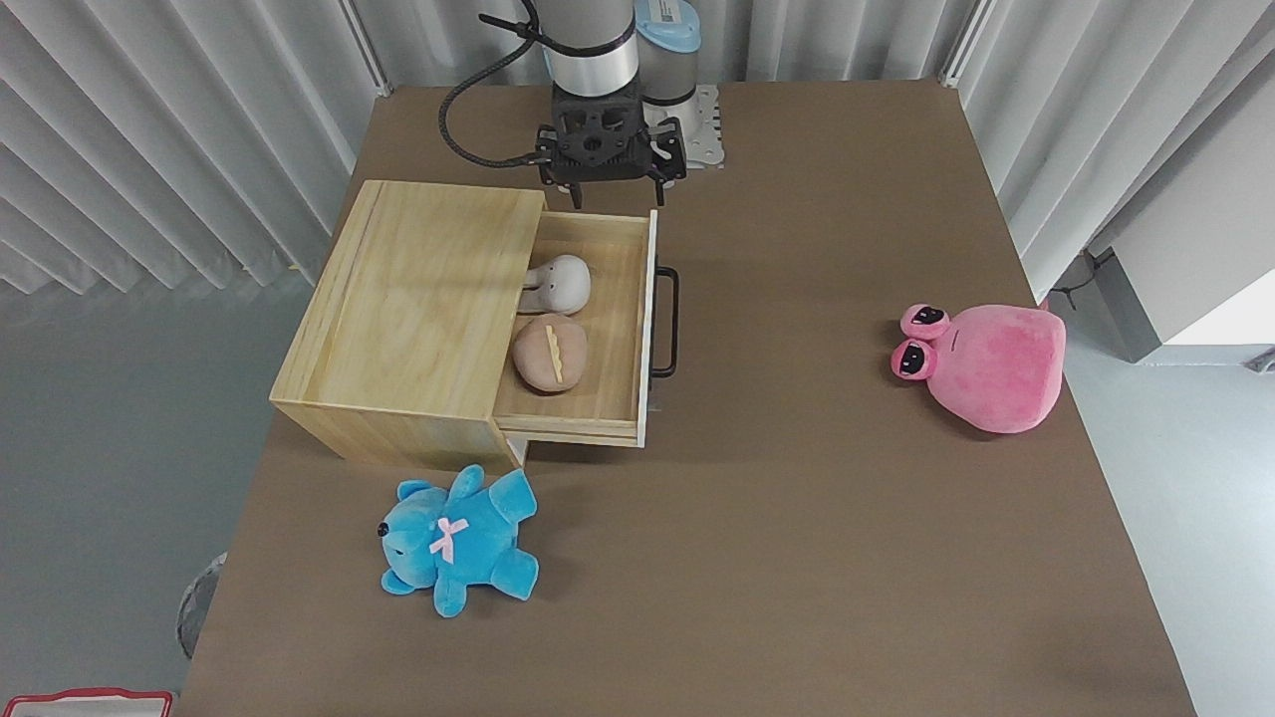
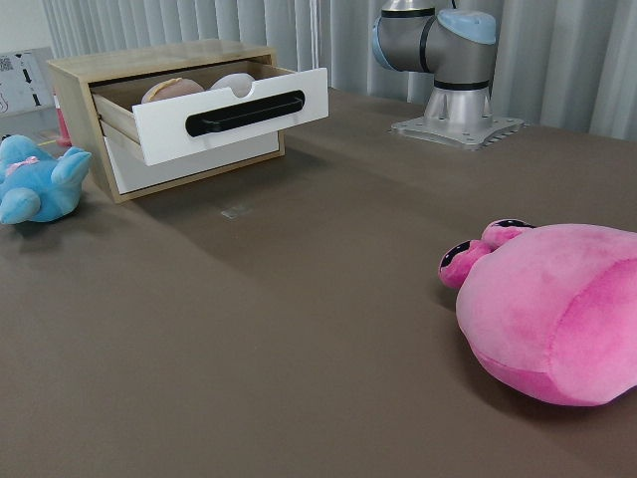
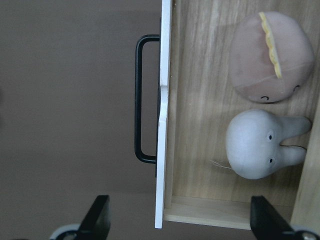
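My gripper [image 1: 617, 191] hangs high behind the pulled-out drawer [image 1: 610, 251] of a wooden cabinet [image 1: 406, 299]; in the wrist view its fingers are wide apart, open and empty, with the drawer between and beyond them. The drawer holds a white plush toy [image 3: 252, 145] and a pinkish round plush [image 3: 265, 60] with a yellow strip. Its black handle [image 3: 138, 100] faces away from the cabinet, toward the right in the front view.
A blue teddy bear [image 1: 478, 544] lies in front of the cabinet. A pink plush [image 1: 998, 364] lies at the table's right side. The table's middle, right of the drawer, is clear.
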